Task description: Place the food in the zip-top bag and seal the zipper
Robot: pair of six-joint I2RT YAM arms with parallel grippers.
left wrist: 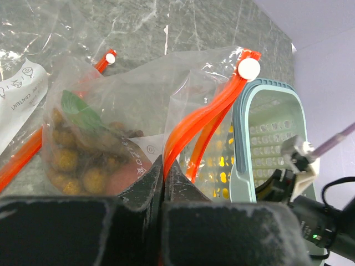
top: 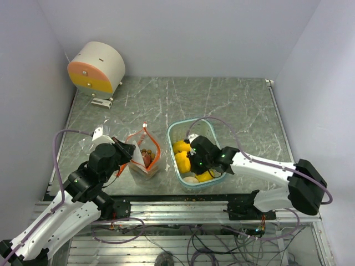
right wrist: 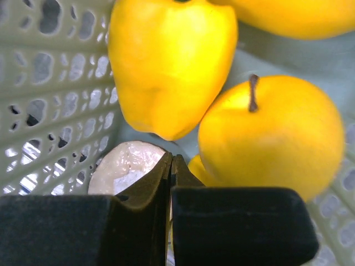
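Note:
My left gripper is shut on the orange zipper rim (left wrist: 197, 119) of an upright plastic bag (top: 144, 160). Inside the bag are small round brownish foods (left wrist: 65, 159), a green leaf (left wrist: 80, 111) and something reddish. My right gripper is shut, low in the plastic basket (top: 206, 129), with nothing seen between its fingers. Around it lie a yellow pepper (right wrist: 166, 66), a round yellow fruit with a stem (right wrist: 269, 138), other yellow pieces and a pale round item (right wrist: 125, 163) with a white patch.
More clear bag plastic with a white label (left wrist: 19, 97) and orange zipper lies left of the held bag. A cream cylindrical box (top: 97, 69) with colored drawers stands at the back left. The back middle and right of the marble surface (top: 238, 100) are clear.

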